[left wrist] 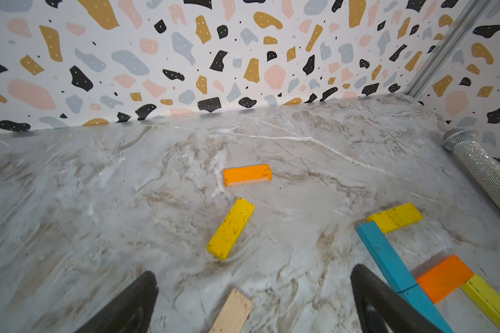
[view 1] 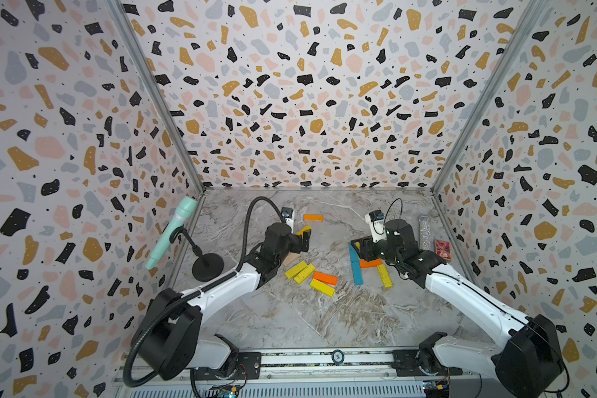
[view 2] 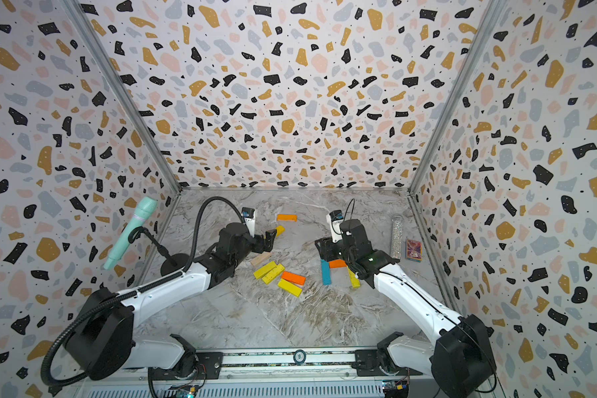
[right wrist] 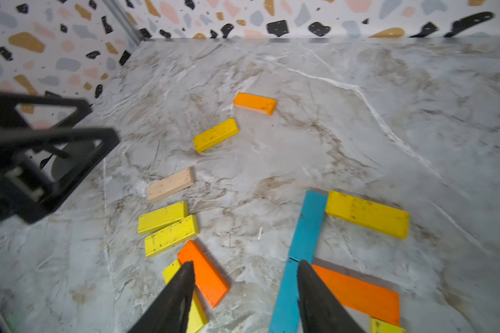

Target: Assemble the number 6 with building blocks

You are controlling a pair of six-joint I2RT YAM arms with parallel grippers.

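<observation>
In the right wrist view, two blue blocks (right wrist: 309, 224) lie end to end in a line. A yellow block (right wrist: 367, 214) juts right from their far end, and an orange block (right wrist: 354, 293) from near the middle. Another yellow block (view 1: 384, 276) slants down from that orange block's right end. My right gripper is above the table over this figure, its fingers apart and empty. My left gripper hangs open and empty near a bare wooden block (left wrist: 231, 314) and a loose yellow block (left wrist: 231, 228).
A loose orange block (left wrist: 247, 174) lies farther back. Two yellow blocks (right wrist: 171, 235) lie side by side, close to an orange block (right wrist: 203, 274) alongside a yellow one (right wrist: 196, 315). A lamp-like stand (view 1: 207, 266) is left; a glittery microphone (view 1: 425, 233) and card box (view 1: 442, 250) are right.
</observation>
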